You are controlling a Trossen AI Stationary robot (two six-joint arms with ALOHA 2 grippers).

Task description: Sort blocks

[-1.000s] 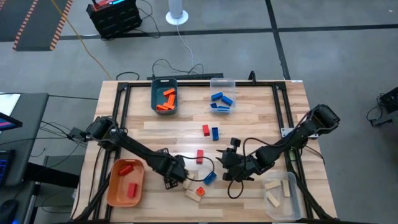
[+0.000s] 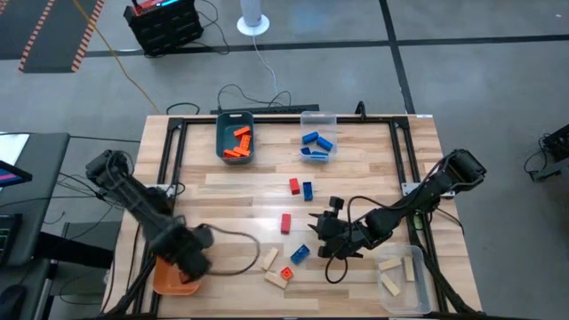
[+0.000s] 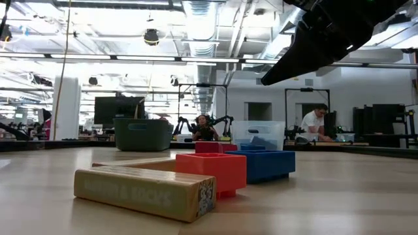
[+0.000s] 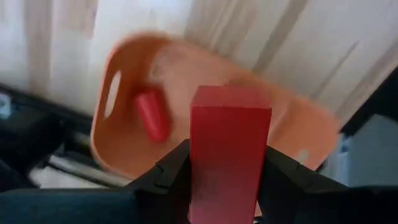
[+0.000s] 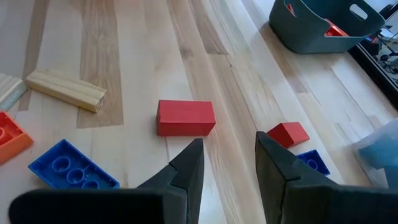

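Note:
My left gripper is shut on a red block [image 4: 229, 146], held above the orange bin [image 4: 115, 140], where another red block [image 4: 152, 115] lies. From above, the left arm covers much of that bin [image 2: 160, 283]. Open and empty, my right gripper points at a red block [image 5: 185, 118] lying on the table. Farther off are a second red block [image 5: 288, 134] and a blue brick [image 5: 313, 162]. Nearer lie a blue brick [image 5: 73, 167], an orange brick [image 5: 9, 138] and wooden blocks [image 5: 67, 89].
At the back stand a dark green bin [image 2: 222, 151] with orange bricks and a clear bin [image 2: 318, 118] with blue ones. A clear bin [image 2: 418, 307] at front right holds wooden blocks. The left middle of the table is clear.
The left gripper has swung left over the orange bin. My right arm has not moved.

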